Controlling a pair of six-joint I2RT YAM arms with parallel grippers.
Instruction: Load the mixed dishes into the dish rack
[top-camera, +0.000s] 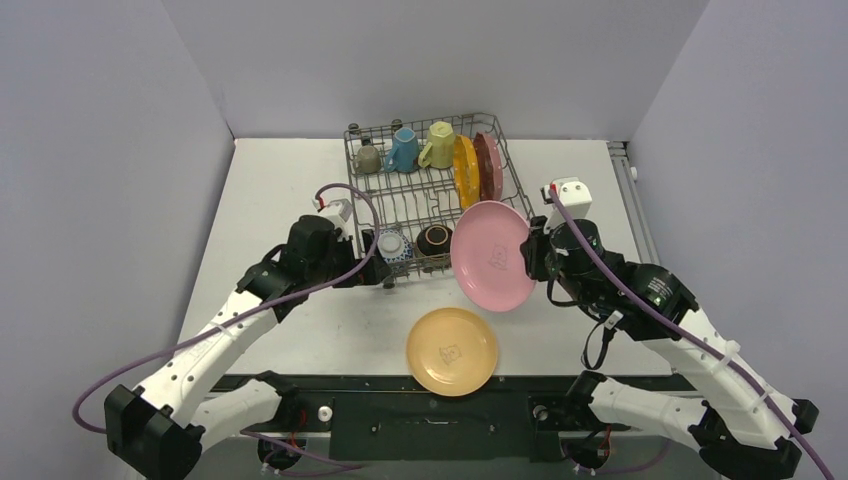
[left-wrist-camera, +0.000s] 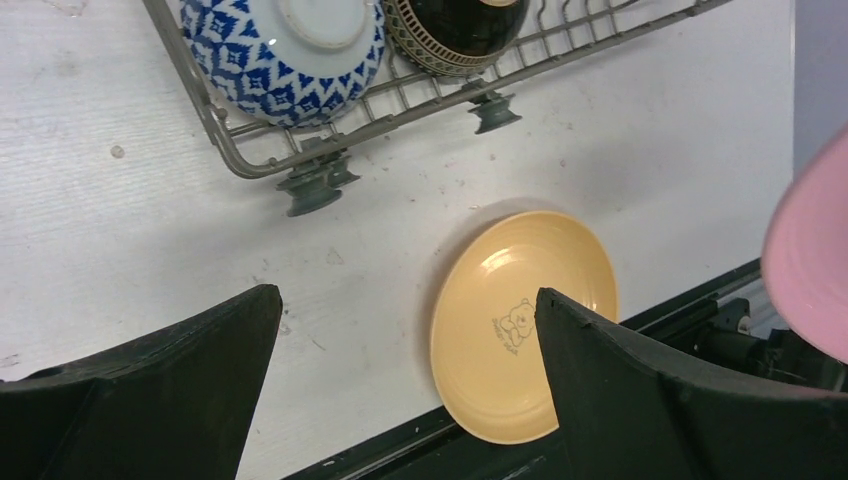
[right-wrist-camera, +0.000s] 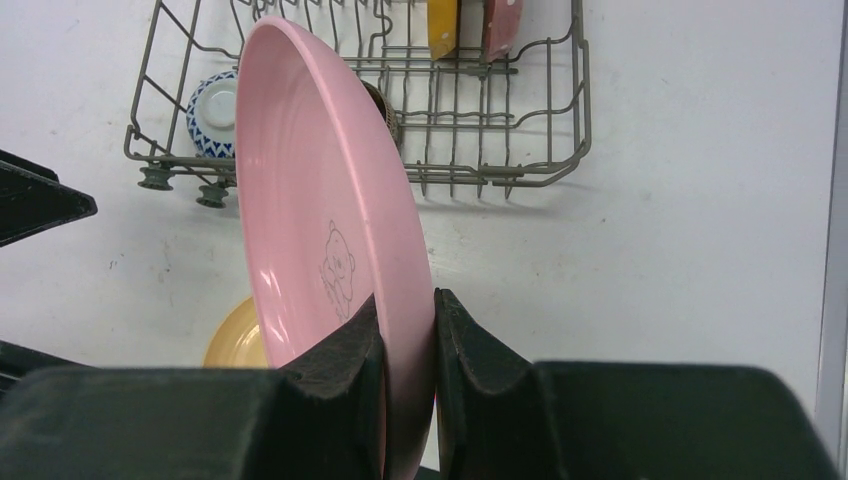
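A pink plate (top-camera: 493, 256) hangs in the air in front of the rack's right part, its rim pinched in my right gripper. The wire dish rack (right-wrist-camera: 575, 150) stands at the back of the table. Flat on the table near the front edge lies a yellow plate (top-camera: 452, 352). My left gripper is open and empty, in front of the rack's left corner. At the rack's front are a blue-patterned bowl (left-wrist-camera: 290, 60) and a black bowl (left-wrist-camera: 460, 30), both upside down. A yellow (top-camera: 466, 172) dish and a dark red and pink one stand upright at its back right.
A grey cup (top-camera: 367, 159), a blue mug (top-camera: 403, 150) and a light green mug (top-camera: 437, 146) stand along the rack's back. White table is bare to the left and right. Grey walls enclose it.
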